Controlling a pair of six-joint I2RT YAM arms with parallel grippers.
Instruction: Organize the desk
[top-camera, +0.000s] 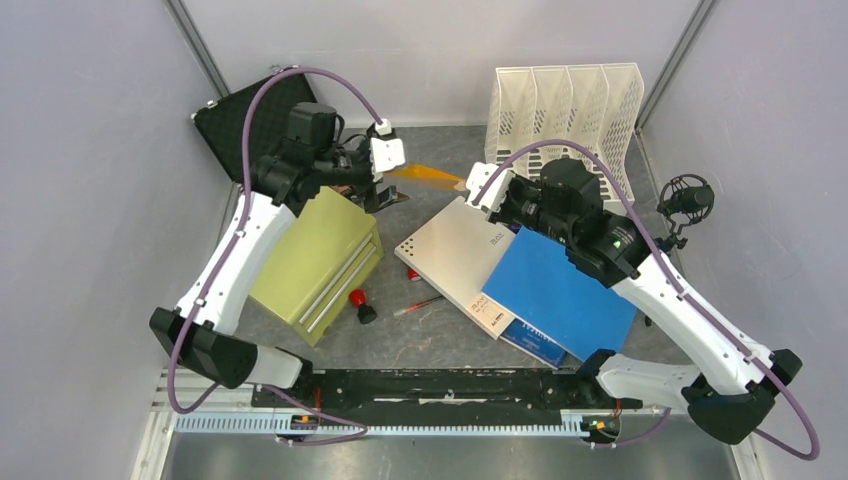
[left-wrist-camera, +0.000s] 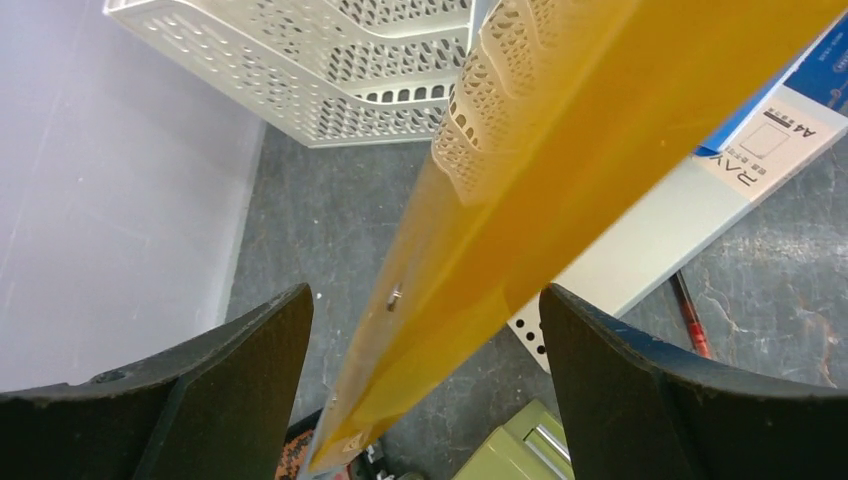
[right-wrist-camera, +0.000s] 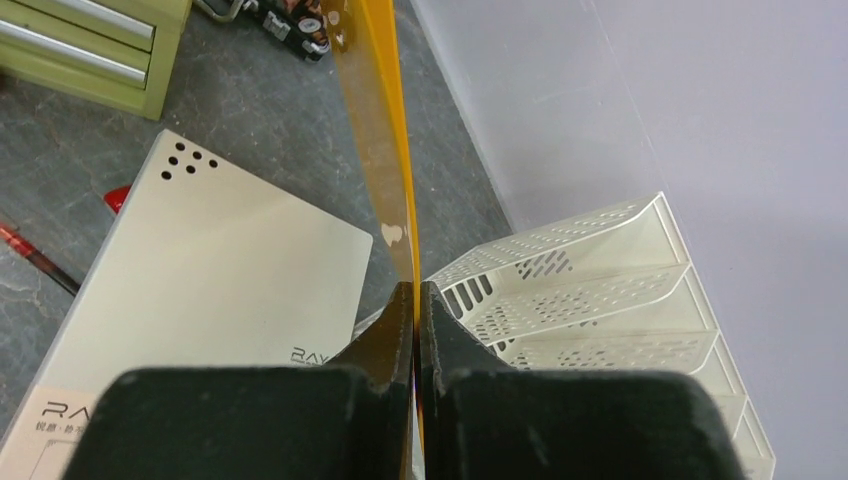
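A translucent orange folder (top-camera: 425, 175) hangs in the air between the arms. My right gripper is shut on its edge, seen edge-on in the right wrist view. My left gripper is part open around the folder's other end, which fills much of the left wrist view; whether the fingers touch it is unclear. The white file rack (top-camera: 564, 120) stands at the back right, partly behind the right arm. The white board (top-camera: 450, 255) and blue folder (top-camera: 560, 295) lie stacked on the desk.
The green drawer unit (top-camera: 310, 250) sits at the left, with a dark case (top-camera: 230, 130) behind it. A red-and-black item (top-camera: 362, 305) and a pen (top-camera: 420, 305) lie at the front. A microphone (top-camera: 685, 200) stands at the far right.
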